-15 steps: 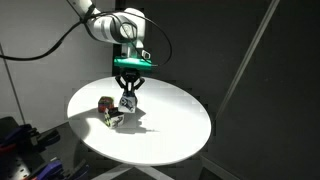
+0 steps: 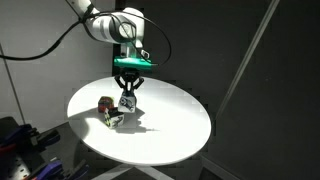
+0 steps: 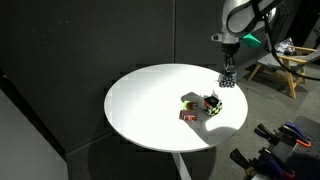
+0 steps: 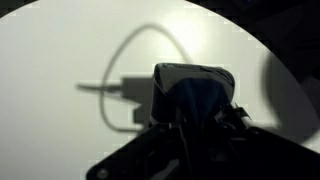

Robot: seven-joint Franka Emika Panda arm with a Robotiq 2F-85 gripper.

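Note:
A patterned dark-and-white object (image 2: 127, 103) hangs below my gripper (image 2: 128, 90), which is shut on it. In exterior view 2 the same object (image 3: 227, 78) is held near the right side of the round white table, under the gripper (image 3: 228, 67). The wrist view has the object (image 4: 195, 75) between the dark fingers, partly hidden by them, with its shadow on the white top. It is a cube, white with a dark printed pattern.
Small blocks stand on the white table (image 2: 170, 125): a dark red block (image 2: 105, 103) and a green-and-white one (image 2: 114, 119). In exterior view 2, a red block (image 3: 187, 116) lies left of a multicoloured one (image 3: 212, 104). Much of the tabletop is bare.

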